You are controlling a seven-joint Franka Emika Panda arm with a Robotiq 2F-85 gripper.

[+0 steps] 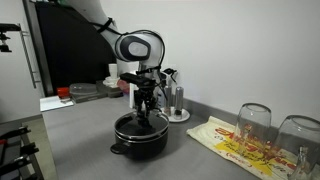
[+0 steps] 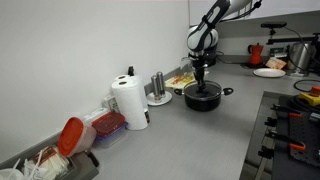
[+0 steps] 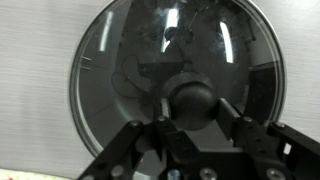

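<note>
A black pot (image 1: 146,147) with side handles stands on the grey table, its round glass lid (image 3: 130,75) over the top. At the lid's centre, my gripper (image 1: 143,116) points downward and is shut on the black lid knob (image 3: 192,101). In the wrist view the knob sits between the dark fingers, and the lid's metal rim circles it. The same pot (image 2: 203,101) shows at the far side of the table in the second exterior view. Whether the lid rests fully on the rim is hard to tell.
Two upturned glasses (image 1: 252,128) stand on the right by a yellow patterned cloth (image 1: 228,142). Behind the pot is a white plate (image 1: 178,116) with shakers. A paper roll (image 2: 130,101) and a red container (image 2: 75,135) line the wall. Table in front is clear.
</note>
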